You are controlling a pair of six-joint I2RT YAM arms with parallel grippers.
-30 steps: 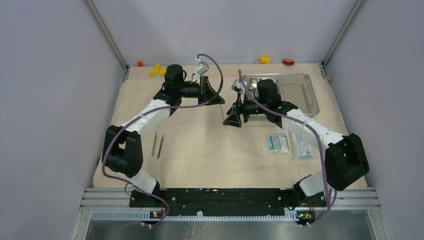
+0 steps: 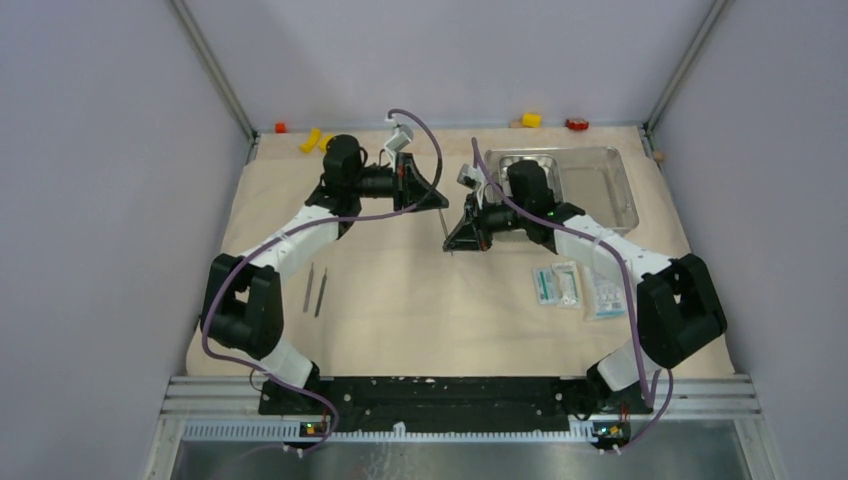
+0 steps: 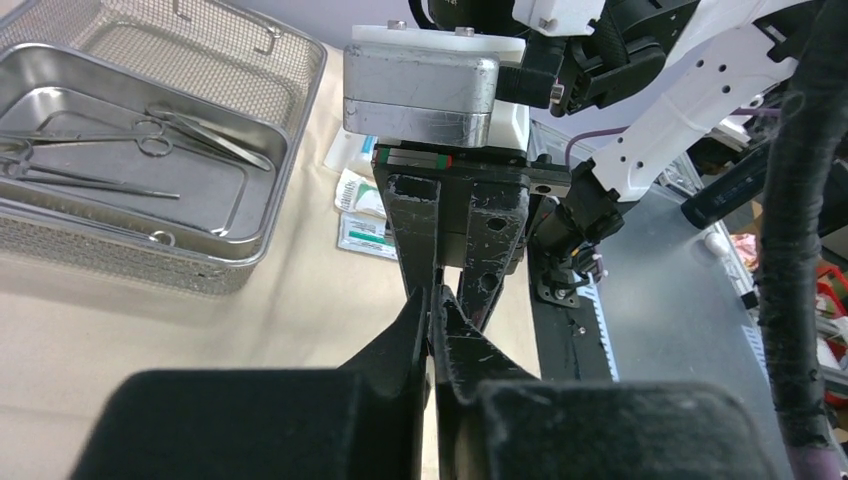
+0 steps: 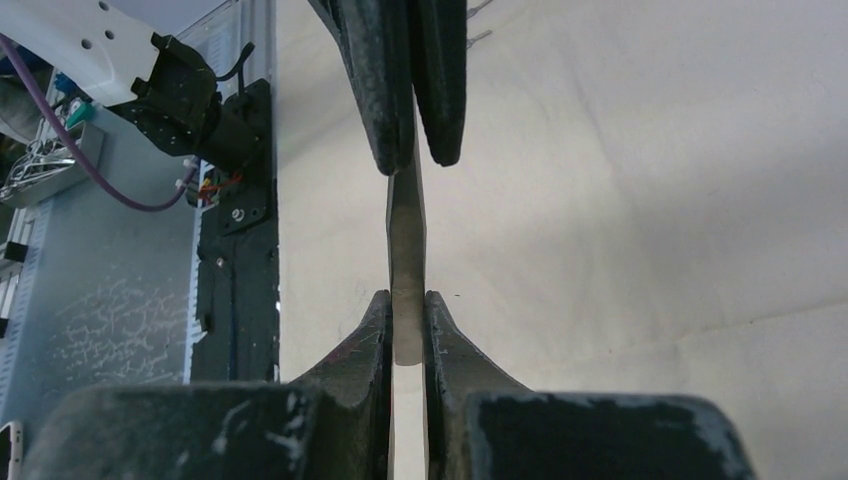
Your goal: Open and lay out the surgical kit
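A slim flat metal instrument (image 2: 446,226) (image 4: 406,240) stretches between my two grippers over the middle of the cloth. The right gripper (image 2: 449,247) is shut on its lower part. At its other end is the left gripper (image 2: 444,204), whose fingertips stand slightly parted around or beside the instrument; whether they still touch it is unclear. Two slender instruments (image 2: 308,287) (image 2: 321,293) lie side by side on the left of the cloth. Scissor-like tools (image 3: 150,140) rest in the inner metal tray (image 3: 232,228), which sits in a mesh basket (image 3: 306,85).
Sealed packs (image 2: 546,286) (image 2: 567,285) and a larger clear bag (image 2: 606,296) lie on the right of the cloth. Yellow blocks (image 2: 311,141) (image 2: 531,120) and a red item (image 2: 577,124) sit along the back edge. The front middle of the cloth is clear.
My right gripper's fingers, spread earlier around the instrument's lower end, have come together on it. Both arms shifted slightly left.
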